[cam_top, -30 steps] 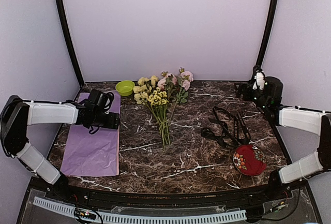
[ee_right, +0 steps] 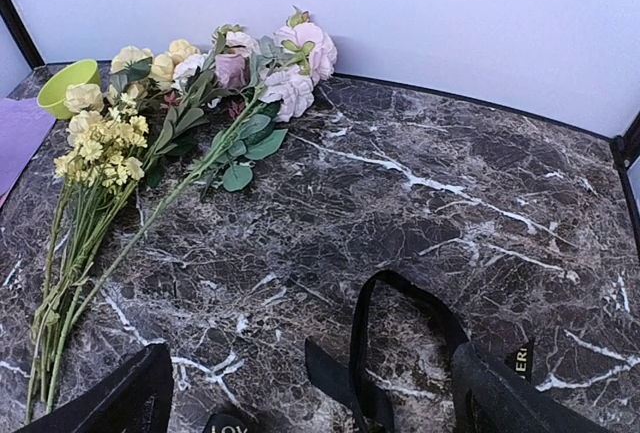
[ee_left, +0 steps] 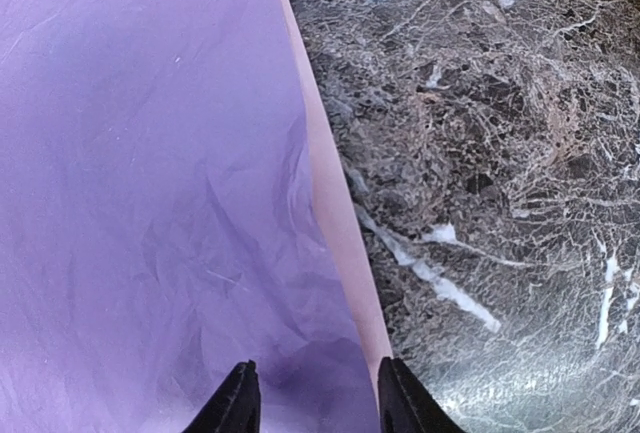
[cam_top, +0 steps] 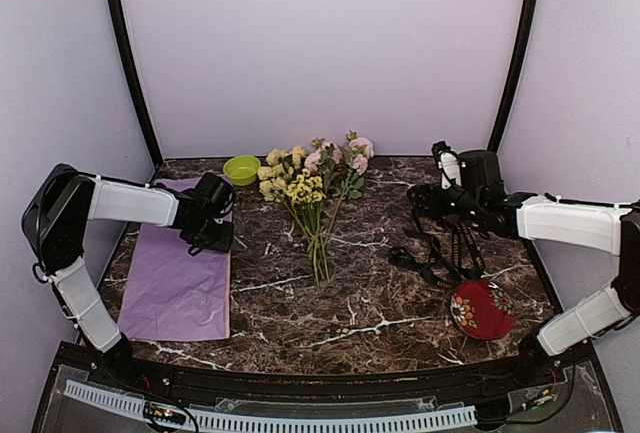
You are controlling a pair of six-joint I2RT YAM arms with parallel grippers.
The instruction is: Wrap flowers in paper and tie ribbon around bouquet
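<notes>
Purple wrapping paper [cam_top: 175, 298] with a pink layer along its right edge lies on the left of the table. My left gripper is low over that edge, fingertips part open, pink and purple layers beneath them. Fake yellow, cream and pink flowers [cam_top: 305, 193] lie mid-table, stems toward the front. Black ribbons [ee_right: 355, 353], some lettered, lie on the right. My right gripper stands open above the ribbons, with nothing visibly held.
A lime bowl [cam_top: 242, 168] sits at the back left. A red floral round object [cam_top: 482, 308] lies at the front right. The front middle of the table is clear.
Since a second ago my right arm has moved left and toward the front, over the ribbons. My left gripper has shifted slightly rightward along the paper.
</notes>
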